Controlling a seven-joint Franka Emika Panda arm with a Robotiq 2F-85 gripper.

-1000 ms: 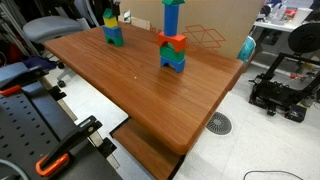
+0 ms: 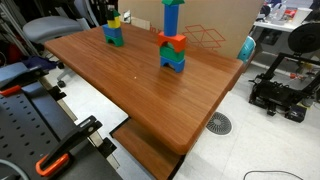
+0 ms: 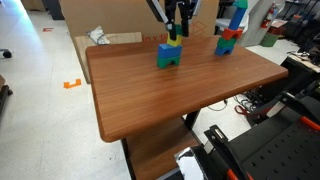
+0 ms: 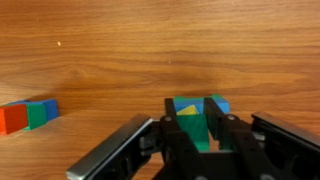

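My gripper is shut on a green block (image 4: 193,130), directly above the nearer stack in the wrist view. Under it a yellow block (image 3: 175,41) rests on a blue block (image 3: 168,50), with green (image 3: 169,63) at the bottom. In exterior view 1 this stack, with its blue block (image 2: 112,32), stands at the table's far left, the fingers at its top. Whether the held block touches the yellow one is hard to tell. A second tower has an orange block (image 2: 174,42) low down, an upright blue block (image 2: 171,18) above, and green (image 2: 178,3) on top.
The wooden table (image 2: 187,104) is bare apart from the two stacks. In the wrist view the second tower's orange block (image 4: 13,118) shows at the left edge, well clear of the fingers. A dark robot base (image 2: 45,130) stands by the table's near side.
At the top of the left stack, the gripper and yellow block have shifted slightly in exterior view 1. The second tower has not moved.
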